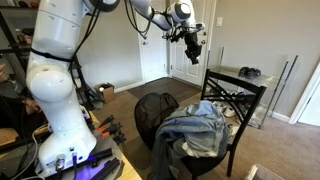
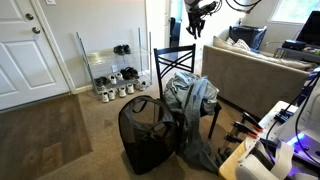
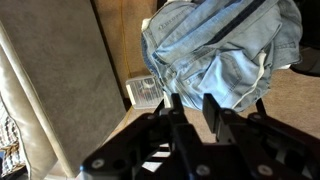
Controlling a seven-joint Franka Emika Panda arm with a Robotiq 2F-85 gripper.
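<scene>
Blue denim clothing lies draped over the seat of a black chair, with a leg hanging down the front. The wrist view shows the denim spread out below, with a pale seam or strap across it. My gripper is open, its two fingers apart with nothing between them. It hangs high above the chair and clear of the cloth, as the second exterior view also shows. A black mesh hamper stands upright beside the chair.
Shoes sit on a low rack by the wall. A grey couch stands behind the chair in the second exterior view. Open carpet lies around the hamper. A floor vent shows in the wrist view.
</scene>
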